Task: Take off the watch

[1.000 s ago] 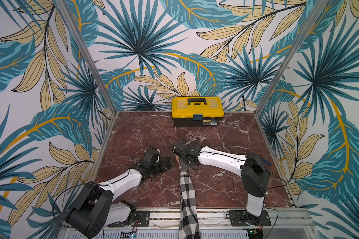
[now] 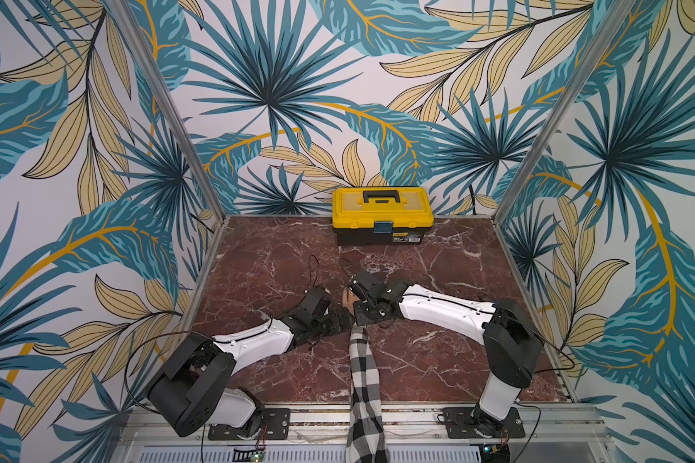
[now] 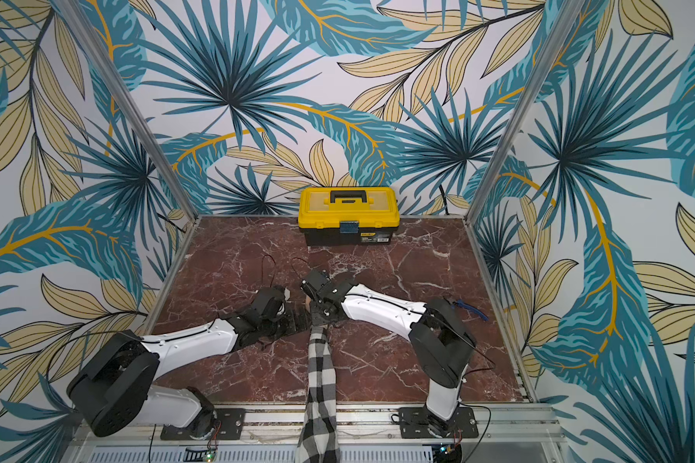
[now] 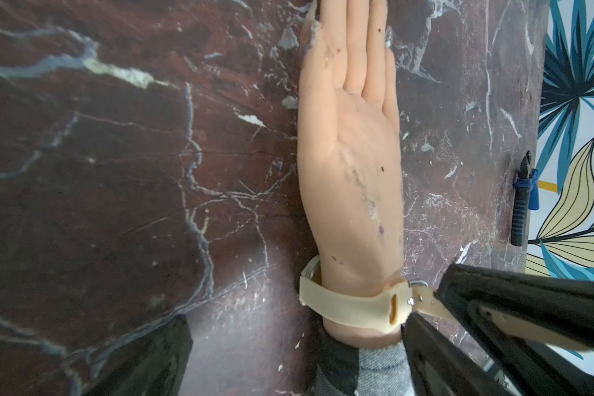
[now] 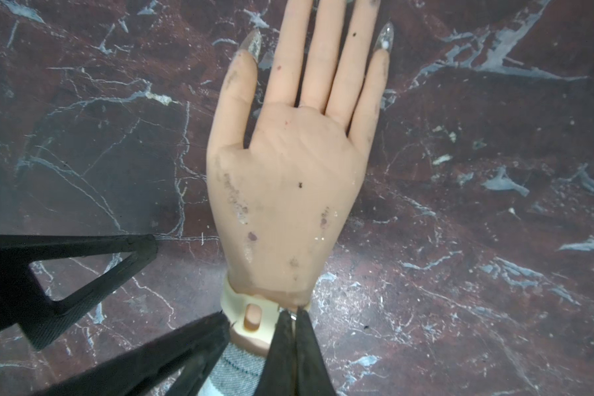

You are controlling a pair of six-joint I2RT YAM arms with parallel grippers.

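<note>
A mannequin hand (image 5: pixel 287 198) lies palm up, its wrist circled by a cream watch strap (image 4: pixel 346 303) with a buckle on the side toward my right gripper. That gripper is shut at the buckle, and in the left wrist view a length of strap runs out along it; whether strap is between its fingertips cannot be told. My left gripper stands open at the other side of the wrist, its fingers either side of the band and apart from it on the left. A checked sleeve (image 2: pixel 363 378) covers the forearm.
A yellow toolbox (image 2: pixel 382 212) stands at the back of the marble table (image 2: pixel 255 254). Blue-handled pliers (image 3: pixel 471 308) lie at the right edge. The table's left and back areas are mostly clear.
Both arms have shifted rightward in the top left view, the left gripper coming closer to the wrist and the right one moving slightly right over it.
</note>
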